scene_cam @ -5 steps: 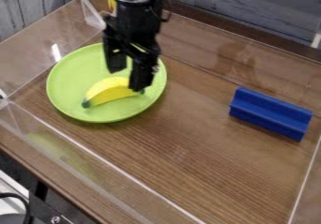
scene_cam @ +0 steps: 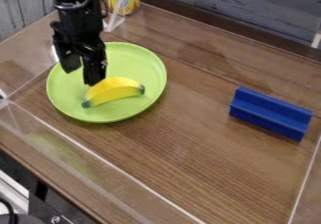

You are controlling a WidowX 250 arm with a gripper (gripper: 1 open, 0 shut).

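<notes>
My black gripper (scene_cam: 79, 63) hangs over the back left of the green plate (scene_cam: 142, 63), its fingers apart, with nothing visible between them. A yellow banana (scene_cam: 115, 91) lies on the plate in front of the gripper and to its right.
A blue block (scene_cam: 269, 113) lies at the right of the wooden table (scene_cam: 201, 171). A can (scene_cam: 123, 0) with yellow and blue stands at the back behind the arm. The table's middle and front are clear.
My gripper has moved left across the plate, away from the banana, which is now more fully in view.
</notes>
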